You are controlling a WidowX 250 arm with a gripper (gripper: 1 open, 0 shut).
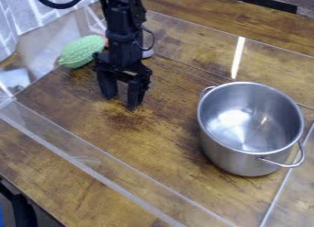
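Observation:
My black gripper [121,91] hangs low over the wooden table [147,166], left of a steel pot [252,130], its fingertips down near the wood. Its two fingers are apart, with nothing between them. A green, oblong, textured object [81,51] lies behind it to the left.
Clear low walls or strips edge the table at the left, front and right. A whitish object, partly hidden, is behind the arm. The wood in front of the gripper and at the back right is bare.

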